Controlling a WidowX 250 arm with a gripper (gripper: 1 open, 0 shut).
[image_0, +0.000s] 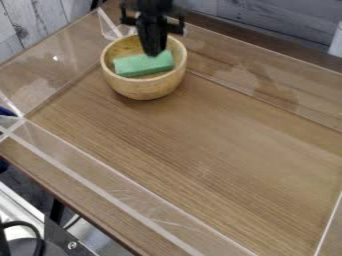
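Note:
A wooden bowl (144, 88) stands on the table at the top left, with a green block (143, 63) lying inside it. My dark gripper (152, 46) hangs over the back of the bowl, just above the block and blurred; it looks shut, and nothing shows held in it.
The wooden table (201, 170) is clear to the right and in front of the bowl. A wall stands at the back right. Clear tape runs along the left edge, and a black cable lies at the bottom left.

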